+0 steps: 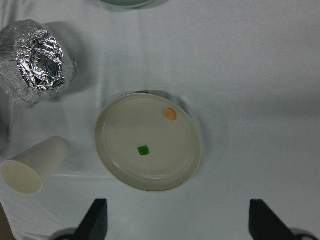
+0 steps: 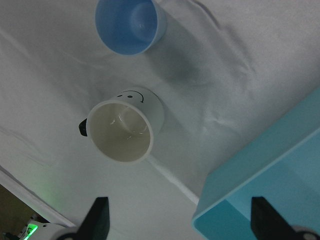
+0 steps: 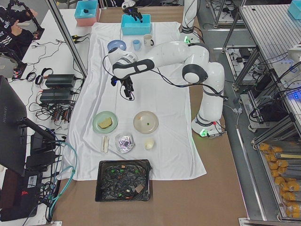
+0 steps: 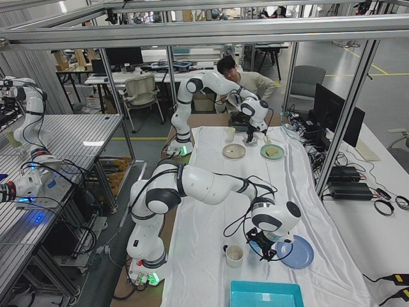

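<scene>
My left gripper is open above the cream plate [image 1: 150,167], which holds a small green piece [image 1: 143,150] and an orange piece [image 1: 170,114]. A foil-filled clear bowl [image 1: 40,65] and an upright cream cup [image 1: 40,162] lie beside it; a green plate [image 3: 99,125] holds a yellow item [image 3: 107,122]. My right gripper is open above the white smiley mug [image 2: 147,105], blue cup [image 2: 127,27] and turquoise bin [image 2: 240,170].
A blue plate [image 4: 296,256] lies by the blue cup. A black tray [image 3: 99,183] sits at one table end, a monitor [image 3: 14,141] beside the table. The middle of the white cloth is mostly clear.
</scene>
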